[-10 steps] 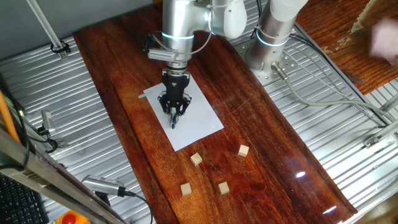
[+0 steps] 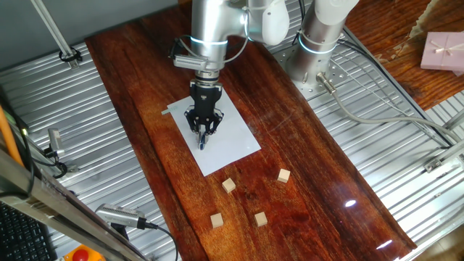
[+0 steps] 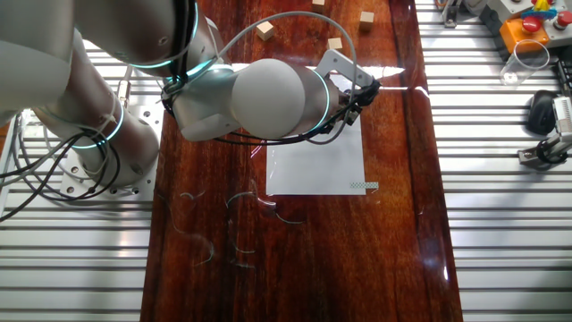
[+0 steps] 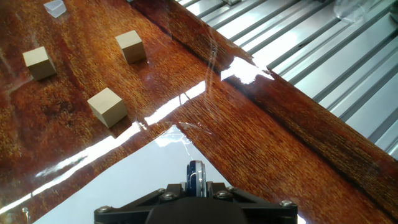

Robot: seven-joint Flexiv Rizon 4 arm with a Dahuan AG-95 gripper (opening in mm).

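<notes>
My gripper (image 2: 203, 132) is above the white paper sheet (image 2: 235, 141), pointing down. Its fingers are closed around a slim dark blue and silver pen-like object (image 4: 196, 179), which juts out past them in the wrist view. In exterior view 1 the lower end of this object (image 2: 201, 143) is over the sheet; whether it touches the paper I cannot tell. Several small wooden cubes lie loose on the brown table beyond the sheet, among them one cube (image 2: 229, 185) close to the paper's corner and another cube (image 2: 283, 175) to its right. In exterior view 2 the arm mostly hides the gripper.
A small checkered strip (image 3: 364, 185) lies at one corner of the sheet. The wooden table (image 2: 319, 196) is bare beyond the cubes except for a small translucent whitish object. A camera (image 2: 122, 216) stands beside the table's left edge. A pink box (image 2: 444, 51) with a bow sits on another surface at the far right.
The pink box at the right, blurred a second ago, now rests on the other surface, and the hand beside it has gone. The arm, sheet and cubes look unmoved.
</notes>
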